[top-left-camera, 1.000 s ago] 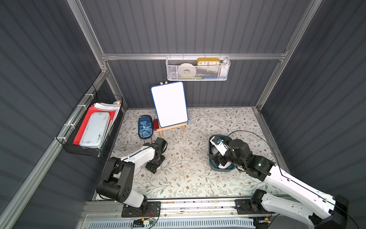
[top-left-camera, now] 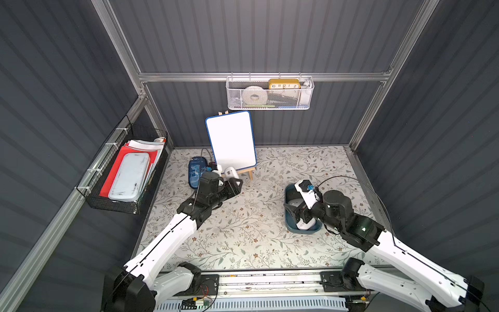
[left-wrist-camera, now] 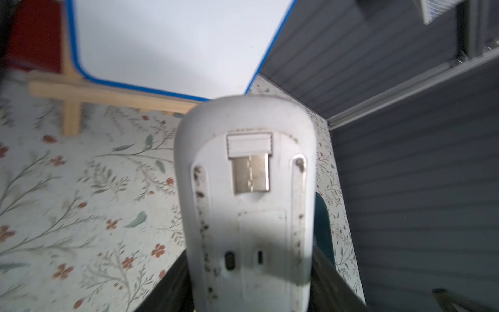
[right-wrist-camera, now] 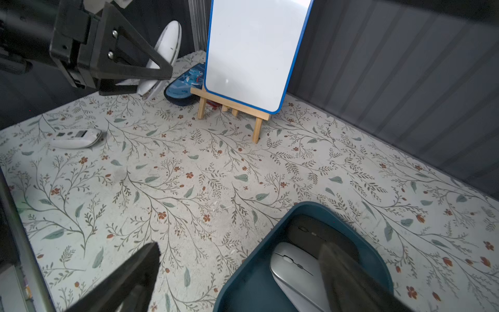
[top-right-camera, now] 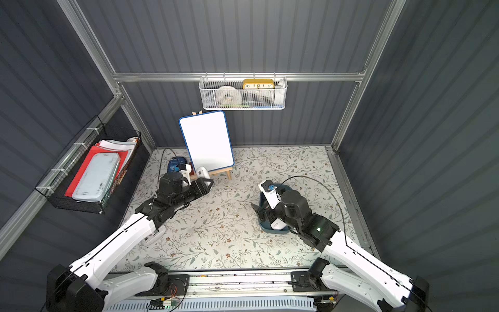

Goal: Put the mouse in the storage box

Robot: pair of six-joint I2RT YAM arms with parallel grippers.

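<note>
A white mouse (left-wrist-camera: 249, 218), its underside with a stowed USB dongle facing the camera, fills the middle of the left wrist view. My left gripper (top-left-camera: 235, 183) is shut on it, holding it up in the air in front of the whiteboard. The teal storage box (right-wrist-camera: 239, 278) stands on the table to the right. Inside it lie a black mouse (right-wrist-camera: 322, 235) and a silver-white mouse (right-wrist-camera: 296, 273). Over the box, my right gripper is open, its blurred fingers apart with nothing gripped; one hides part of the box.
A whiteboard (top-left-camera: 231, 140) on a wooden easel stands at the back, with a blue case (top-left-camera: 196, 171) to its left. A white remote-like object (right-wrist-camera: 77, 138) lies at the left front. The table's centre is clear.
My left gripper has risen from low over the left of the table, moving up and toward the back with the white mouse. The right gripper has shifted slightly, still over the box.
</note>
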